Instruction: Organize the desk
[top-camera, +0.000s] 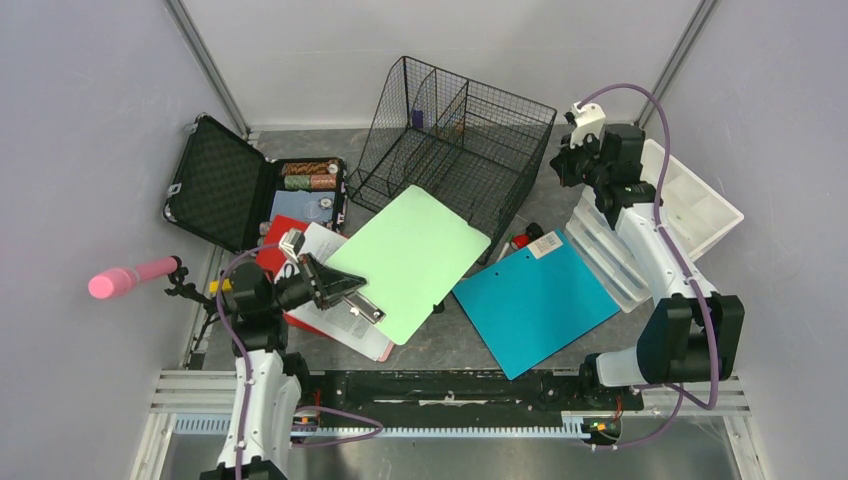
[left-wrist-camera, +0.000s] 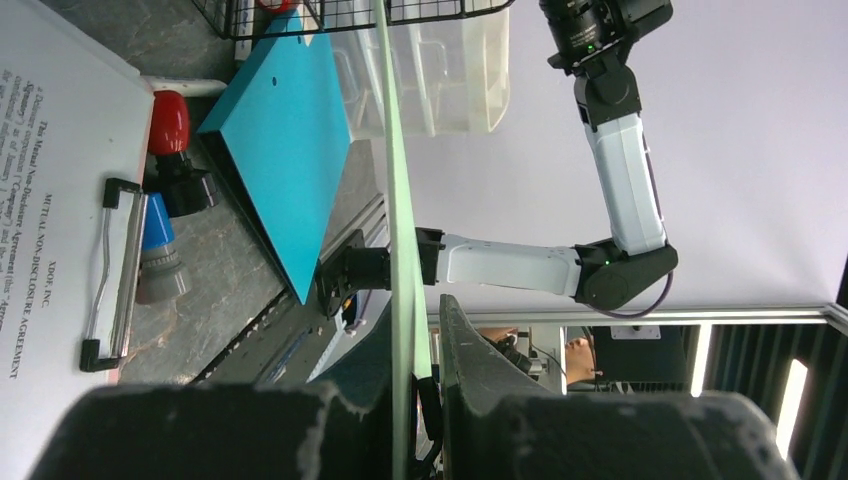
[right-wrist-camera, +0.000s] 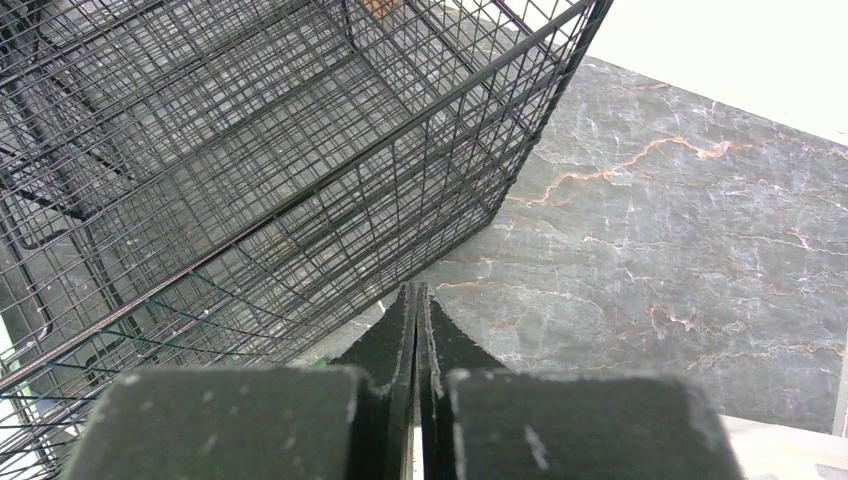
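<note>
A light green clipboard (top-camera: 420, 255) is held up by my left gripper (top-camera: 345, 287), which is shut on its edge near the metal clip. In the left wrist view the clipboard (left-wrist-camera: 402, 230) stands edge-on between the fingers. Beyond it stands a black wire basket (top-camera: 455, 140) with dividers, and the clipboard's far corner overlaps its near side from above. My right gripper (top-camera: 566, 165) is shut with nothing between its fingers, just right of the basket (right-wrist-camera: 300, 190). On the desk lie a blue clipboard (top-camera: 535, 305) and printed papers (top-camera: 345, 325) over a red folder (top-camera: 275, 250).
An open black case (top-camera: 220, 185) with rolls in it stands at the left. White plastic drawers (top-camera: 690, 205) are at the right, under the right arm. Red-capped and blue-banded items (left-wrist-camera: 170, 125) lie between the papers and the blue clipboard. A pink cylinder (top-camera: 130, 277) stands far left.
</note>
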